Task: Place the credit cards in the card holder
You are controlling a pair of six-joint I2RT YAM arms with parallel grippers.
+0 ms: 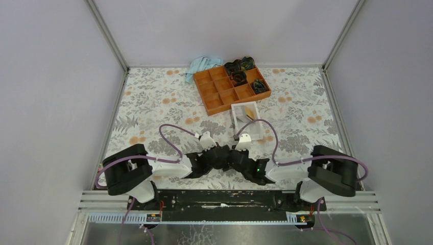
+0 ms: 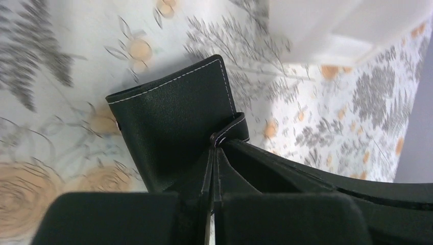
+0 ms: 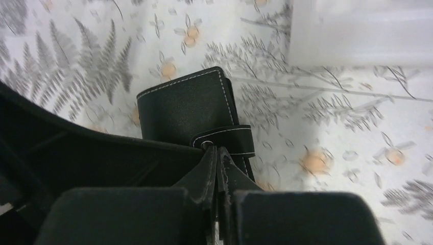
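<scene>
The card holder, black with white stitching, lies on the patterned table; its strap flap [image 3: 227, 140] is folded over the front near a snap. In the left wrist view the holder's cover [image 2: 168, 112] is clear at its upper part, the lower part hidden by fingers. My left gripper is shut with its tips at the strap. My right gripper is shut too, tips at the strap's snap end. Nothing shows between either pair of fingers. From the top, both arms meet over the holder and mostly cover it. No credit card can be made out clearly.
A white box [image 1: 235, 121] with a yellowish item inside stands just beyond the grippers. Behind it are a wooden compartment tray [image 1: 214, 111] holding dark coiled items and a light blue cloth [image 1: 202, 64]. Both table sides are free.
</scene>
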